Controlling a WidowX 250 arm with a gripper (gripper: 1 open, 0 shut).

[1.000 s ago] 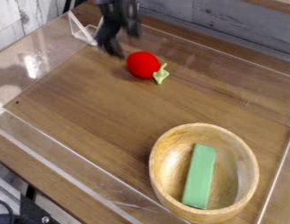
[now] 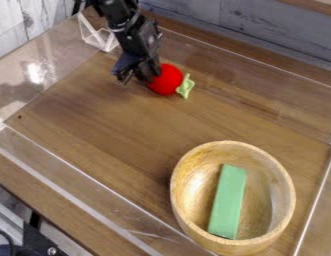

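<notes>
My black gripper [image 2: 141, 72] reaches down from the top left to a red round toy [image 2: 165, 80] with a pale green leafy top [image 2: 185, 88], at the upper middle of the table. The fingertips are at the toy's left side, partly overlapping it; whether they are open, shut or holding it is hard to see.
A wooden bowl [image 2: 195, 184] with a green block [image 2: 227, 200] in it stands at the lower right. A white wire rack [image 2: 96, 30] is at the top left behind the arm. The middle of the table [image 2: 108, 135] is clear.
The gripper came down to the red toy over the last second. The toy has stayed about in place.
</notes>
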